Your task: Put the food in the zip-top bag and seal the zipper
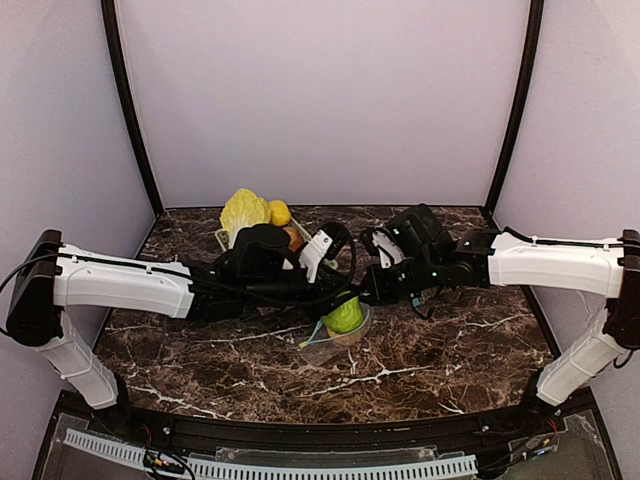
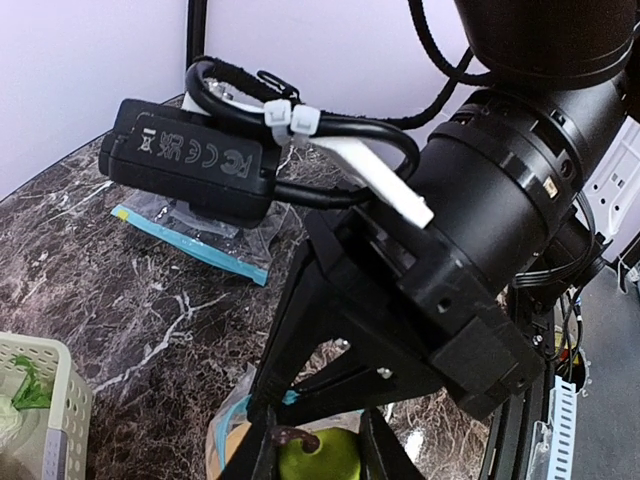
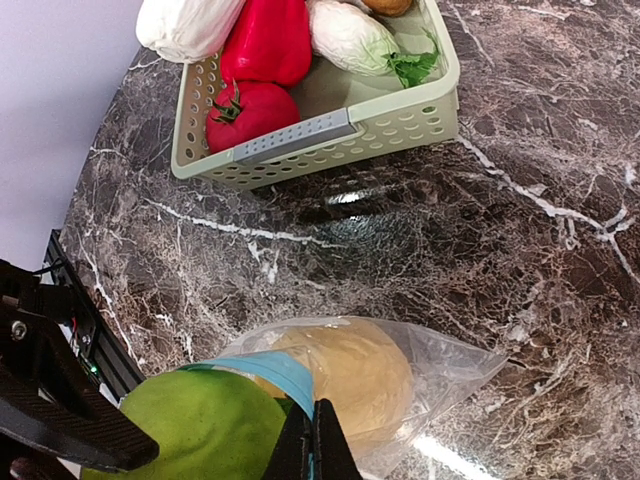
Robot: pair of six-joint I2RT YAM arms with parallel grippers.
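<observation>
A green fruit (image 1: 345,316), pear- or guava-like with a brown stem, is held by my left gripper, shut on its top. It sits at the open mouth of the clear zip top bag (image 3: 455,372), partly within it as seen from above. Inside the bag lies a pale orange round food (image 3: 365,385). My right gripper is shut on the bag's blue zipper edge (image 3: 280,370), keeping that side raised. In the right wrist view the green fruit hides part of the bag's mouth, and one left finger (image 3: 70,425) shows beside it.
A pale basket (image 3: 420,122) behind the bag holds a red tomato (image 3: 252,115), a red pepper (image 3: 268,40) and several other vegetables. Another blue-zipped bag (image 2: 195,246) lies flat behind the right arm. The front of the marble table is clear.
</observation>
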